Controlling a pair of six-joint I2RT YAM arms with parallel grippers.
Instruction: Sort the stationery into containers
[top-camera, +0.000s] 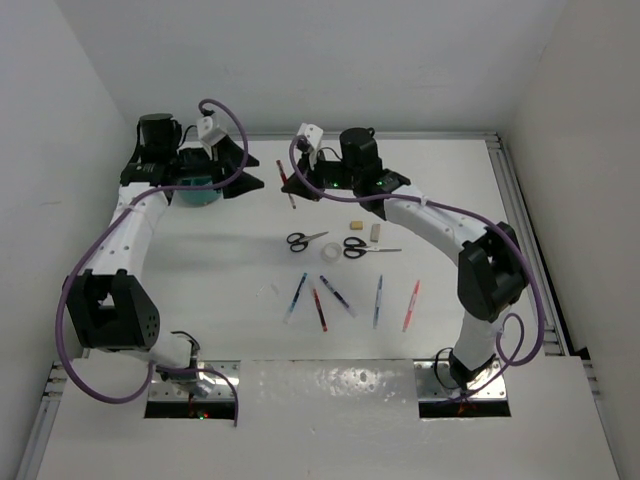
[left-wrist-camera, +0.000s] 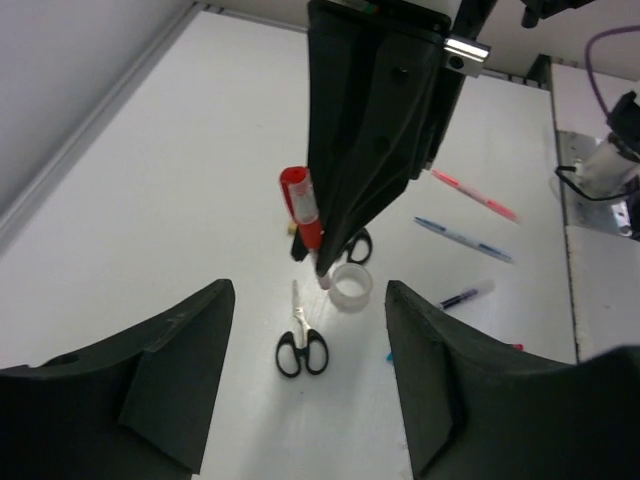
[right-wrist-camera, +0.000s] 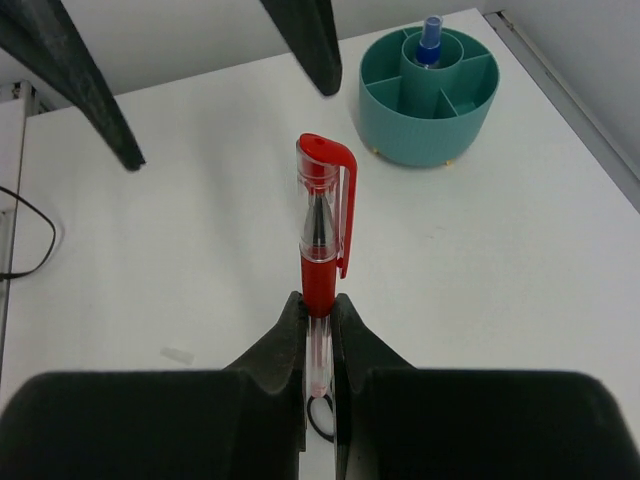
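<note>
My right gripper (top-camera: 287, 183) is shut on a red gel pen (right-wrist-camera: 319, 280), held upright with its cap on top. Facing it from the left, my left gripper (top-camera: 255, 172) is open, with nothing between its fingers; the red pen (left-wrist-camera: 302, 210) appears beyond its fingertips. The teal round organizer (right-wrist-camera: 405, 137) stands at the back left, with a blue pen (right-wrist-camera: 430, 42) upright in its inner ring. On the table lie two pairs of scissors (top-camera: 300, 242), several pens (top-camera: 336, 296), a tape roll (top-camera: 331, 251) and small erasers (top-camera: 356, 225).
The left part of the table (top-camera: 200, 280) in front of the organizer is largely bare, as is the back right. Walls stand close along the back and both sides, with a metal rail at the table's edges.
</note>
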